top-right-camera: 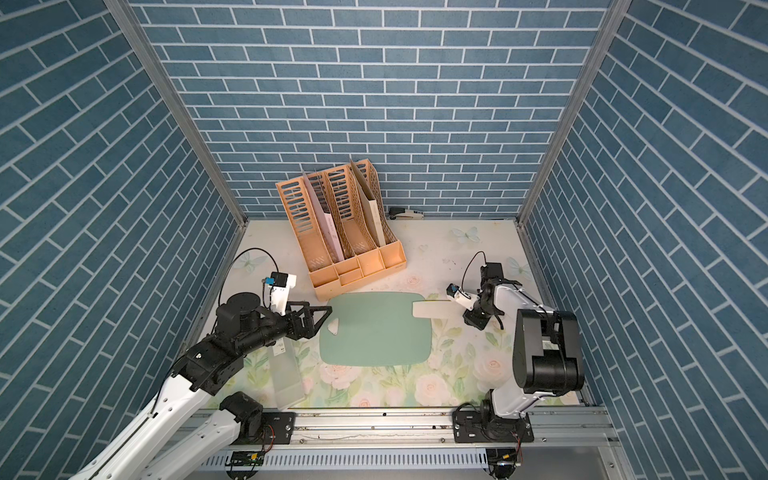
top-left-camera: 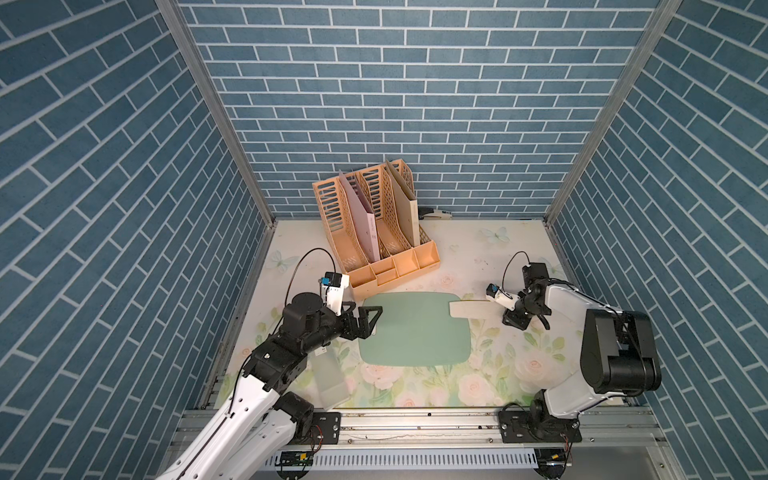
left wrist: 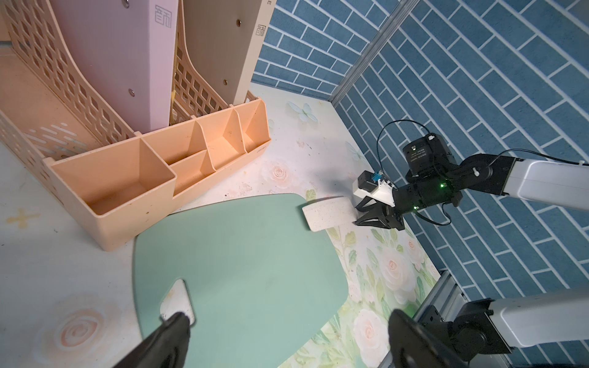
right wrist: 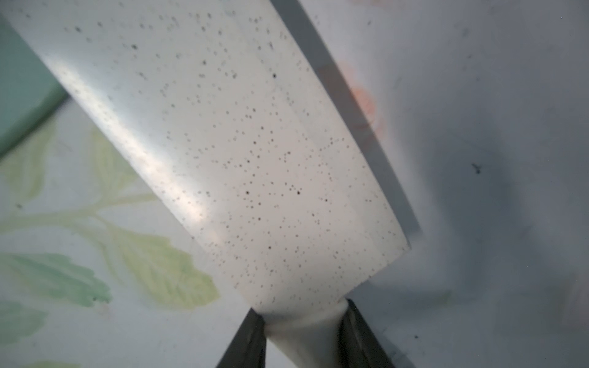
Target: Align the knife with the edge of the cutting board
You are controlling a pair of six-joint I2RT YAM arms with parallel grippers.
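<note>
A pale speckled knife [right wrist: 245,159] fills the right wrist view, its handle squeezed between the dark fingers of my right gripper. In the top left view its broad blade [top-left-camera: 469,309] points left and overlaps the upper right edge of the green cutting board [top-left-camera: 412,344]. The handle is mostly covered by the right gripper in the top views. My left gripper stands open over the board's left part, its fingers wide apart and nothing between them.
A peach file rack [top-left-camera: 392,268] with upright folders stands behind the board. A small triangular hole in the board's left part shows the pale table through it. Along the table's left front is a translucent strip [top-left-camera: 328,380]. Floral table is clear in front of the board.
</note>
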